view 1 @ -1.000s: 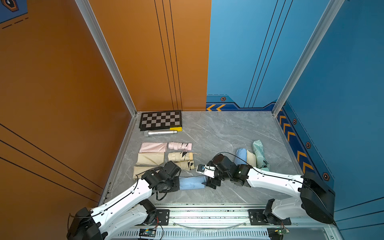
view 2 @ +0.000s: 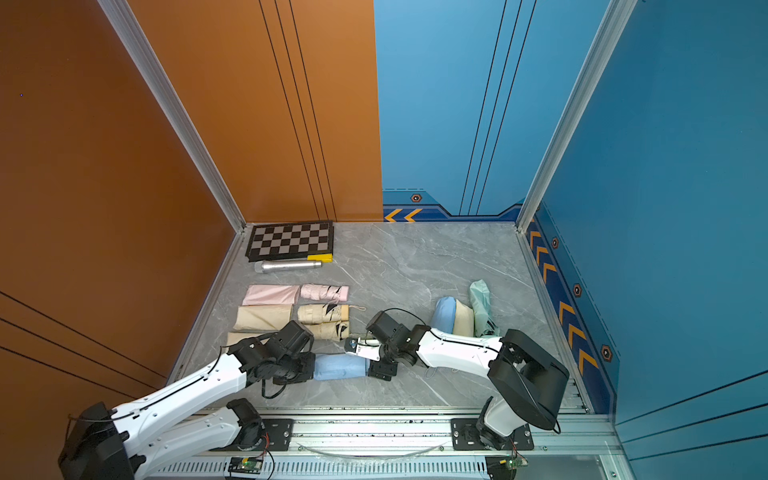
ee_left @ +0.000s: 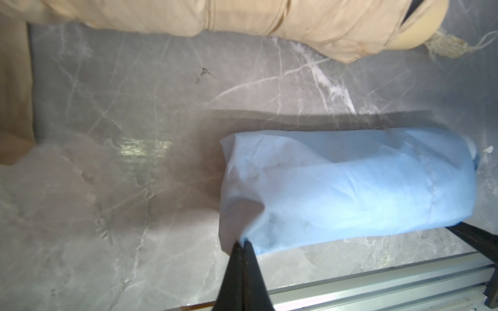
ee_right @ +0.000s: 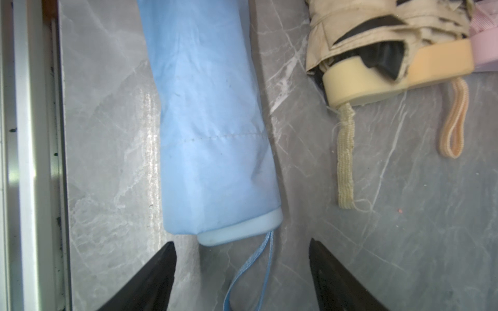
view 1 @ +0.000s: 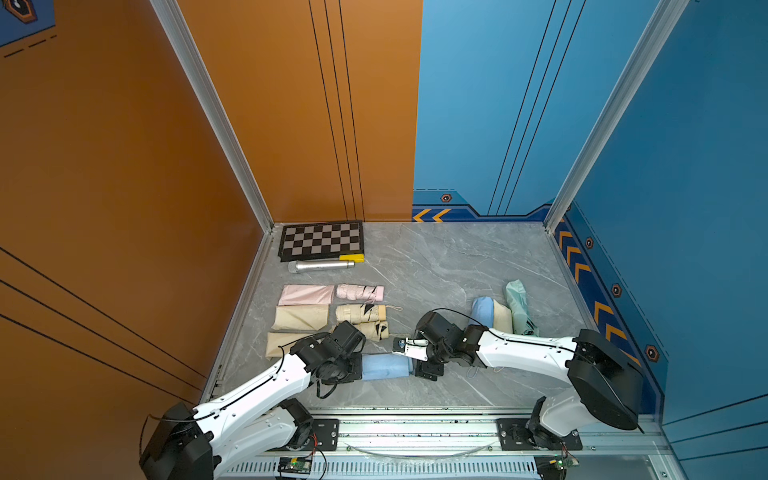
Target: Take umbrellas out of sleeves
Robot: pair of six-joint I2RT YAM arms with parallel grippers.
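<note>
A blue umbrella in its blue sleeve (ee_left: pixel 342 186) lies across the front of the table. At the sleeve's closed left end my left gripper is shut, with folds of cloth gathering at its fingertips on the near corner. Beyond the other end my right gripper is open, its fingers apart on either side of the pale blue handle end (ee_right: pixel 241 228), nothing gripped between them. A thin blue wrist strap (ee_right: pixel 251 261) trails from that handle between the fingers. Only the handle's rim shows out of the sleeve.
Bare beige umbrellas (view 1: pixel 361 313) and a pink one (view 1: pixel 360 293) lie behind, with flat empty sleeves (view 1: pixel 301 317) on their left. Sleeved umbrellas (view 1: pixel 518 308) lie at the right. A checkerboard (view 1: pixel 321 240) and silver microphone (view 1: pixel 320 265) sit at the back left.
The right arm's elbow has swung left and inward, while its gripper stays by the handle end. My left gripper has shifted slightly right at the sleeve end. The umbrella looks unmoved.
</note>
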